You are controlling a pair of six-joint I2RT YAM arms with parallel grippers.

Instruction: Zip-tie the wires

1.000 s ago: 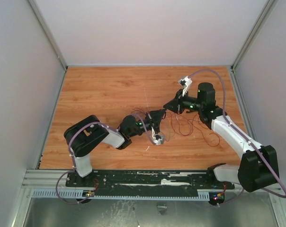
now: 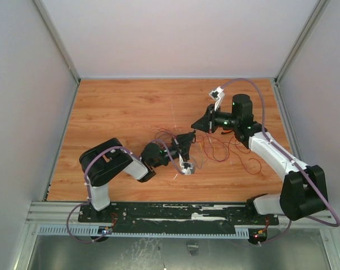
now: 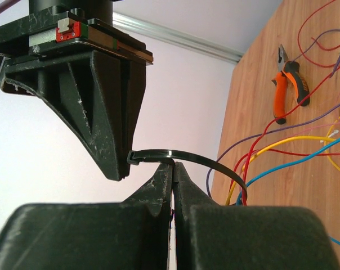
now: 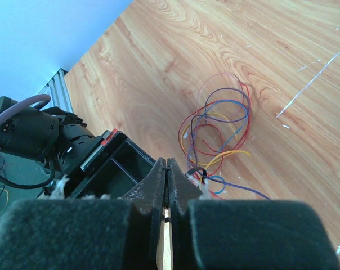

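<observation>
My left gripper and right gripper are close together near the table's middle, both shut. In the left wrist view a black zip tie (image 3: 204, 159) arches from the fingertips and curves down around a bundle of red, yellow and blue wires (image 3: 305, 137). One end meets the tip of the right gripper; whether each gripper holds it is hard to tell. In the right wrist view the coloured wire loops (image 4: 215, 107) lie on the wood below.
Orange-handled cutters (image 3: 280, 95) lie on the table (image 2: 119, 101) among the wires. The table's left and back areas are clear, apart from thin white strips.
The right arm has shifted slightly back and left, away from the front edge. The left gripper has moved very little.
</observation>
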